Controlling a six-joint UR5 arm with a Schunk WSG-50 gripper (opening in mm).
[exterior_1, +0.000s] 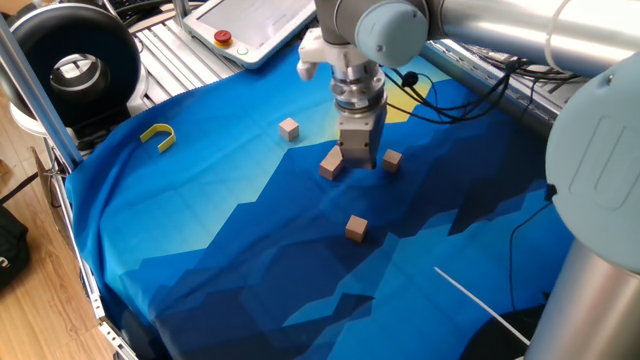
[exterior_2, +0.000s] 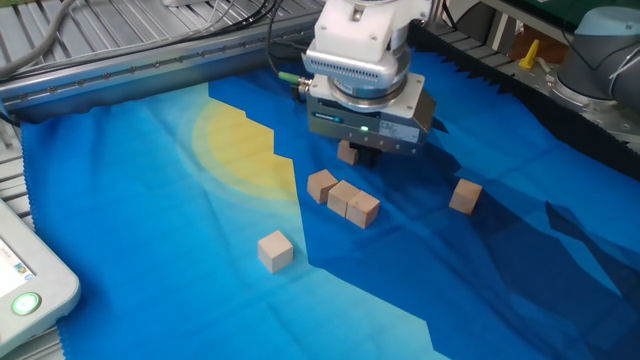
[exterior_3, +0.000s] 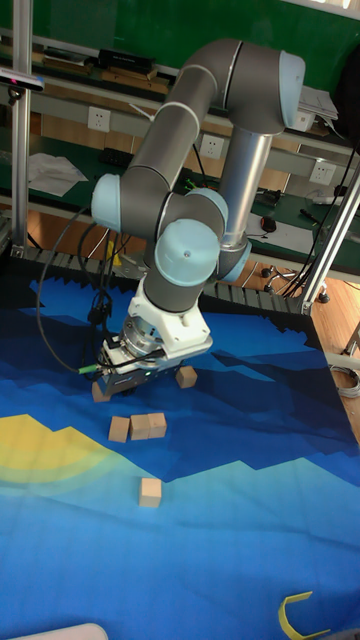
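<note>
My gripper (exterior_2: 368, 157) points down over the dark blue part of the cloth, its body hiding most of the fingers; whether they are open or shut does not show. Just beside the dark fingers in exterior view 2 is a wooden cube (exterior_2: 347, 152), seen clear of the gripper body in exterior view 1 (exterior_1: 392, 160). Three wooden cubes stand close together in a row: a left one (exterior_2: 322, 186), a middle one (exterior_2: 344, 198) and a right one (exterior_2: 363, 210). A paler cube (exterior_2: 275, 251) sits apart on light blue, and another cube (exterior_2: 466, 196) lies to the right.
A yellow curved piece (exterior_1: 158, 136) lies at the cloth's left side. The control tablet with its red button (exterior_1: 222, 37) stands at the table edge. Cables (exterior_1: 480, 95) hang by the arm. Wide areas of the wrinkled cloth (exterior_1: 190, 240) are bare.
</note>
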